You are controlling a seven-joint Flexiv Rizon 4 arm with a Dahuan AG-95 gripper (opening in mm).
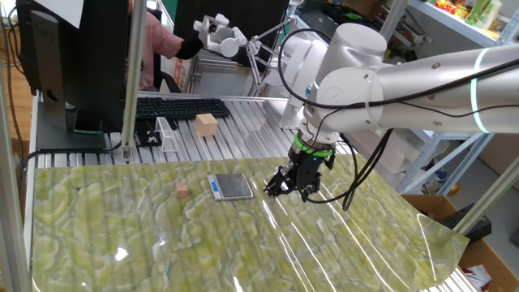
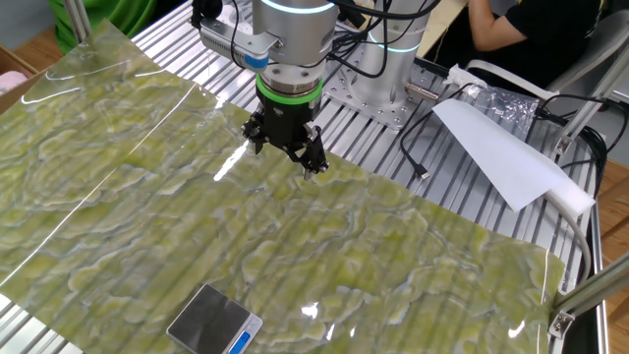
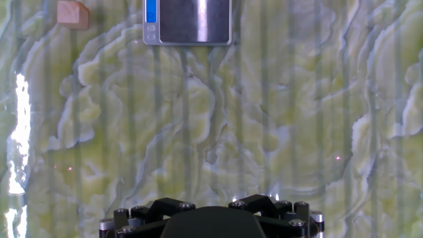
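Note:
A small wooden cube (image 1: pixel 182 191) lies on the green marbled sheet (image 1: pixel 122 219), to the left of a flat digital scale (image 1: pixel 233 186) with a dark plate and a blue display. The wrist view has the cube (image 3: pixel 73 14) at its top left and the scale (image 3: pixel 196 21) at the top centre, partly cut off. Nothing rests on the scale. My gripper (image 2: pixel 283 162) hangs above the sheet, away from both objects. Its fingers (image 3: pixel 122 218) stand wide apart with nothing between them. The cube does not show in exterior view 2.
A larger wooden block (image 1: pixel 206 125) sits on the slatted table beyond the sheet, near a keyboard (image 1: pixel 182 108) and a small white stand (image 1: pixel 166 134). Another white robot arm (image 1: pixel 229 40) is at the back. Around the scale the sheet is mostly clear.

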